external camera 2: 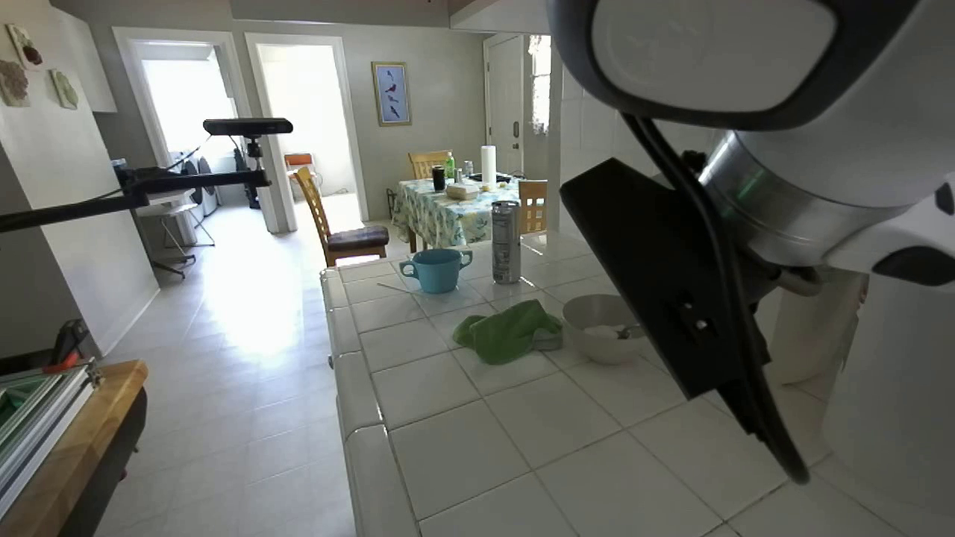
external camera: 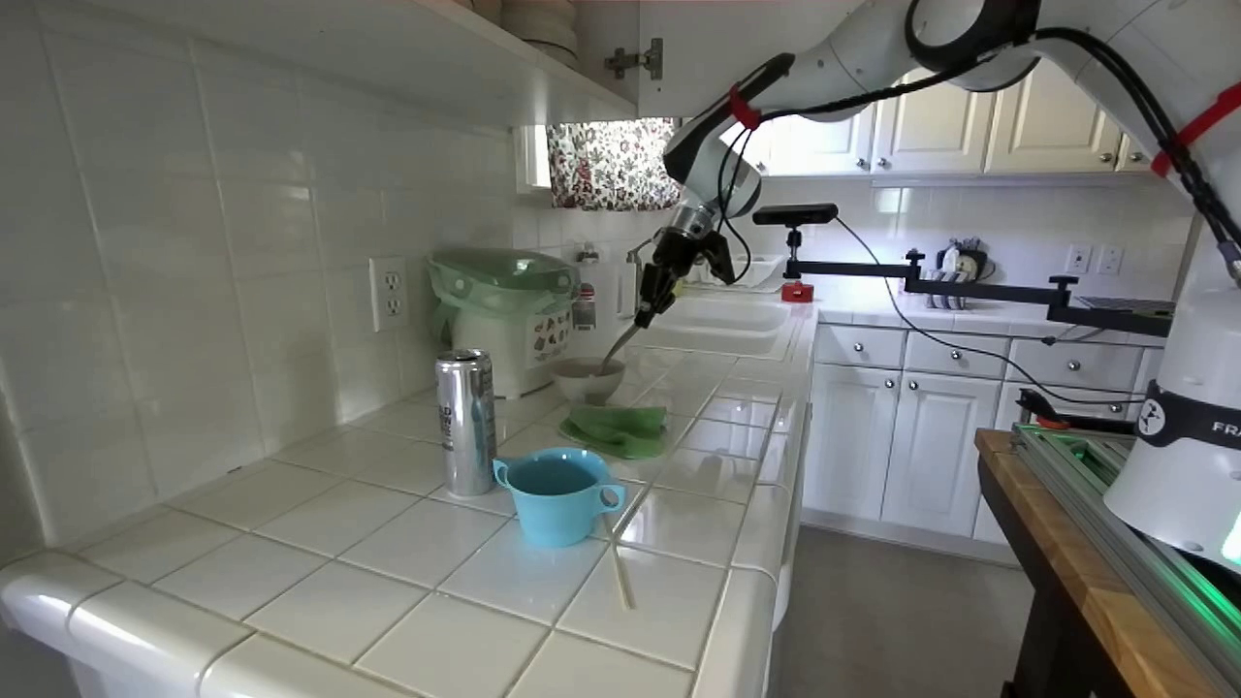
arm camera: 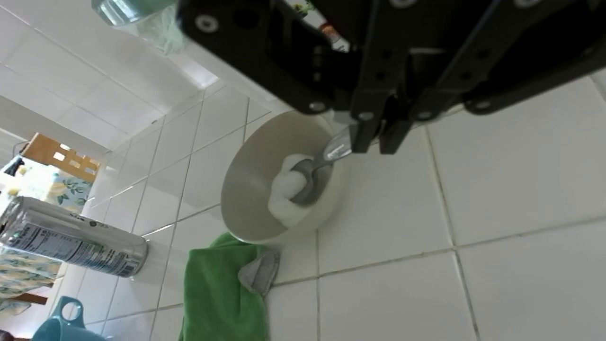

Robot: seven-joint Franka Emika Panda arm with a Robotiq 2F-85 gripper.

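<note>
In the wrist view my gripper is shut on the handle of a metal spoon (arm camera: 338, 147). The spoon's head rests inside a pale bowl (arm camera: 241, 187), against a soft white mass (arm camera: 288, 184). Exterior view 1 has the bowl (external camera: 572, 388) on the tiled counter, with my gripper (external camera: 647, 316) above it and the spoon slanting down into it. Exterior view 2 shows the bowl (external camera 2: 597, 344) too, but the arm hides the fingertips there.
Beside the bowl lies a green cloth (external camera: 617, 430). A silver can (external camera: 467, 425) and a blue two-handled cup (external camera: 556, 500) stand closer to exterior view 1, with a thin stick (external camera: 623, 578) near the cup. Behind the bowl is a green-lidded bin (external camera: 502, 314).
</note>
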